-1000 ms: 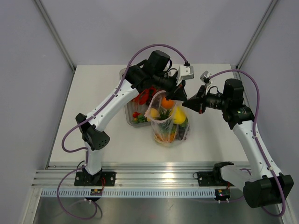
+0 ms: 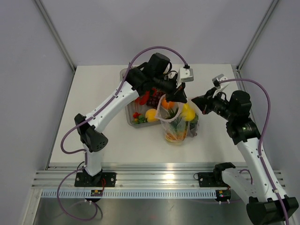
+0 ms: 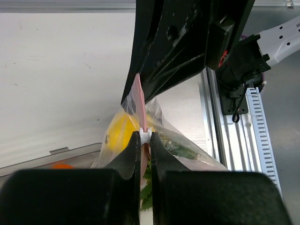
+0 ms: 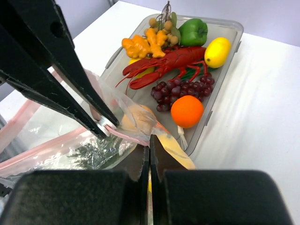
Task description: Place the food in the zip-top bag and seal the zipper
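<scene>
In the top view, the clear bag (image 2: 165, 123) stands on the table, with a yellow item (image 2: 188, 113), green leaves and orange pieces inside. A pink zipper strip (image 3: 139, 98) runs along its mouth. My left gripper is shut on the small white zipper slider (image 3: 145, 136) of that strip. Beyond it, the other fingers (image 3: 159, 79) lie close to the strip's end. My right gripper is shut at the bag's top corner, thin film caught at its tips. Plastic between the grippers looks stretched.
Behind the bag lies a grey tray (image 4: 233, 63) with a red lobster (image 4: 174, 63), grapes (image 4: 169, 92), an orange (image 4: 187, 111), a green pepper (image 4: 193, 32) and other food. The table's front left and far right are bare.
My right gripper has moved right, away from the left one, and the bag's body has shifted right with it. The left arm has stayed in place.
</scene>
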